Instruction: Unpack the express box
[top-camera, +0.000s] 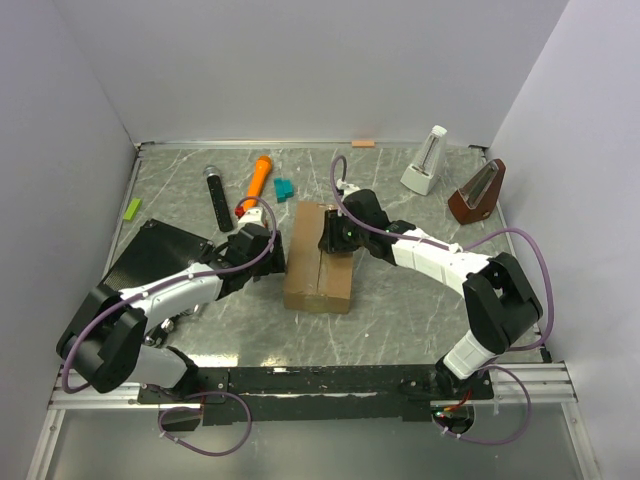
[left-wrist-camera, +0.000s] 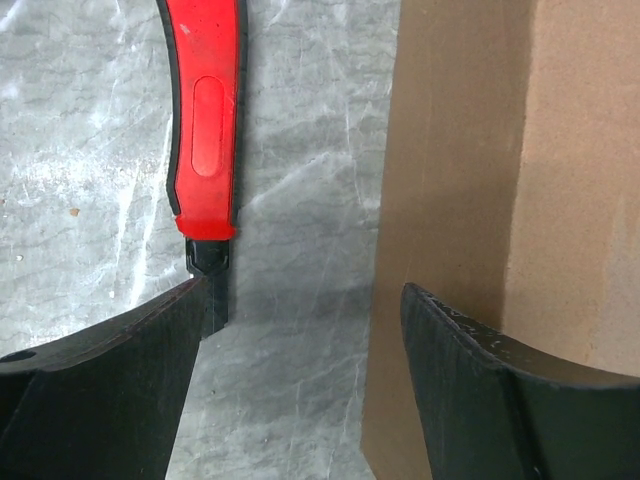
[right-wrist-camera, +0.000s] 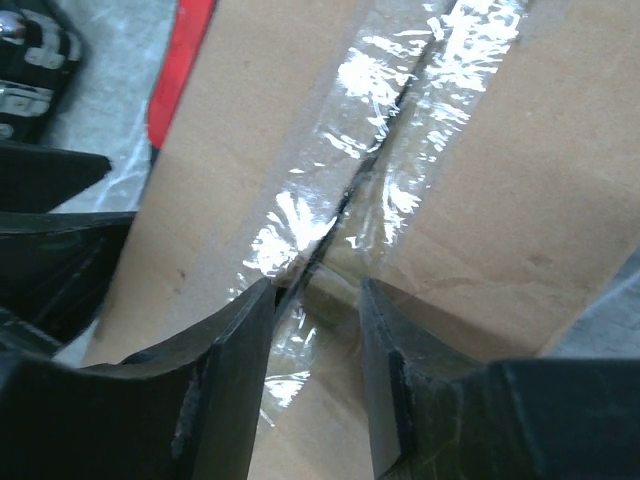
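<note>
A cardboard box (top-camera: 305, 280) lies mid-table, its top seam covered with clear tape (right-wrist-camera: 420, 130). My right gripper is over the seam with fingertips part open on the tape, where a dark slit runs between the flaps. Just left of the box, my left gripper stands open over the table, nothing held. A red utility knife (left-wrist-camera: 205, 140) with a black tip lies beneath it, beside the box's side.
An orange tool (top-camera: 257, 178), a black bar (top-camera: 219, 200) and a teal piece (top-camera: 283, 189) lie behind; two metronome-like objects (top-camera: 427, 160) stand back right. A black mat (top-camera: 150, 260) covers the left. The front right table is clear.
</note>
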